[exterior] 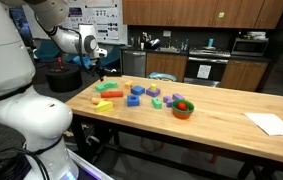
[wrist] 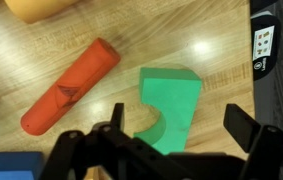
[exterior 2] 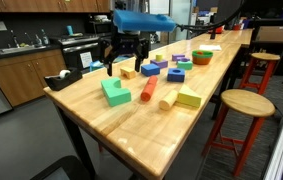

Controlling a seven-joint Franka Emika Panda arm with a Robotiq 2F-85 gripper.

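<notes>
My gripper is open, its two dark fingers spread in the wrist view with nothing held between them. Below and between them lies a green arch block (wrist: 173, 98) on the wooden table. A red cylinder (wrist: 71, 87) rests to its left, and part of a blue block (wrist: 13, 164) shows at the lower left. In exterior view 2 the gripper (exterior 2: 123, 58) hangs above the green arch block (exterior 2: 115, 92), clear of it.
Yellow (exterior 2: 188, 97) and blue blocks (exterior: 133, 100) and others lie spread along the table. A green bowl (exterior: 182, 108) with red things inside stands farther right, then a white sheet (exterior: 272, 124). Stools (exterior 2: 241, 118) stand beside the table. A kitchen counter (exterior: 89, 44) is behind it.
</notes>
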